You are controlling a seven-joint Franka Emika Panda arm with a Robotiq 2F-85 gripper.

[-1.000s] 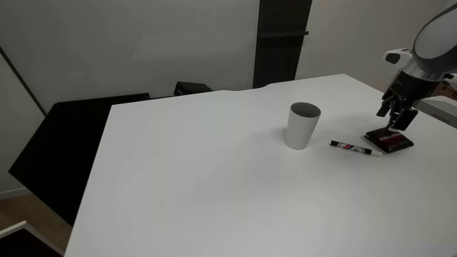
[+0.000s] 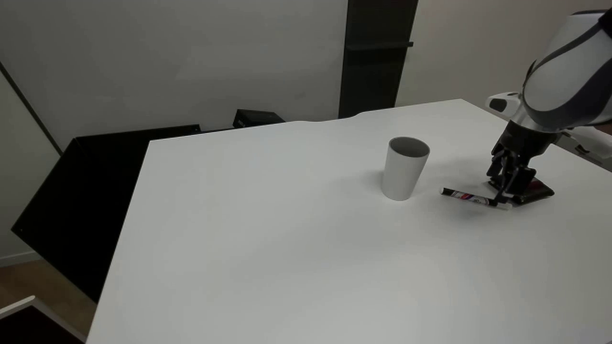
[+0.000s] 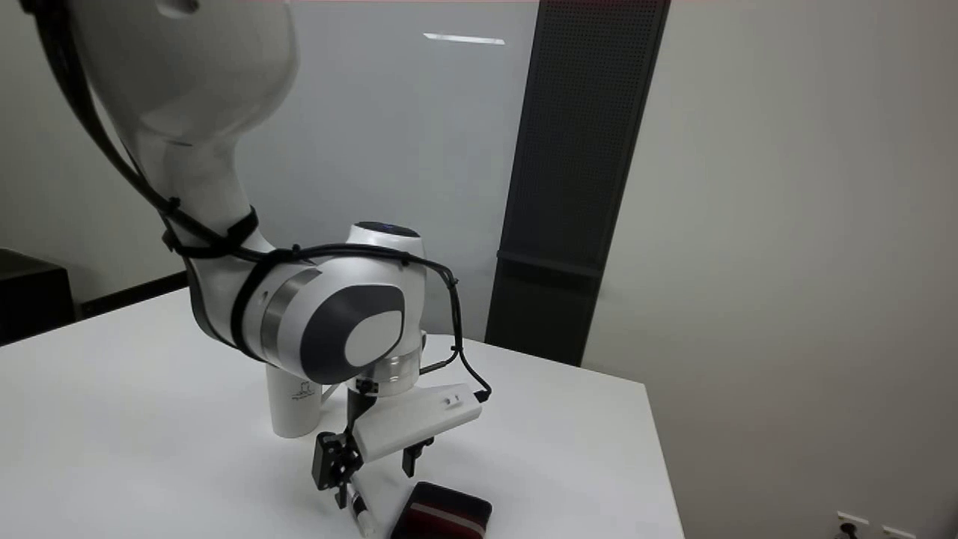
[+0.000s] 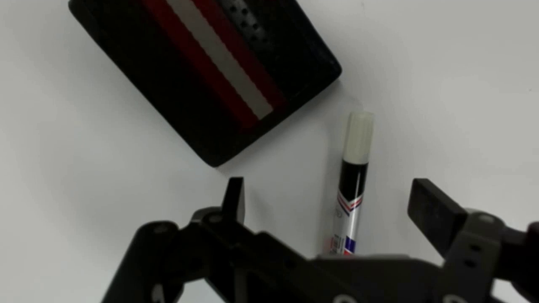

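Observation:
A marker [image 2: 467, 197] with a white cap end lies flat on the white table. My gripper is open above it in the wrist view, one finger on each side of the marker [image 4: 352, 187] and neither seen touching it. The marker's lower part is hidden behind the gripper body there. Beside it rests a black wallet [image 4: 166, 65] with a red and white stripe. In the first exterior view, the gripper [image 2: 508, 182] hides part of the wallet [image 2: 539, 192]. A white mug [image 2: 401, 171] stands upright to the left of the marker.
Broad bare table [image 2: 258, 229] extends left of the mug and toward the front. In the second exterior view, the arm partly covers the mug [image 3: 293, 404]. The table's right edge lies beyond the wallet.
My gripper has come down and to the left, from above the wallet to near the marker's capped end. Marker, wallet and mug stay where they were.

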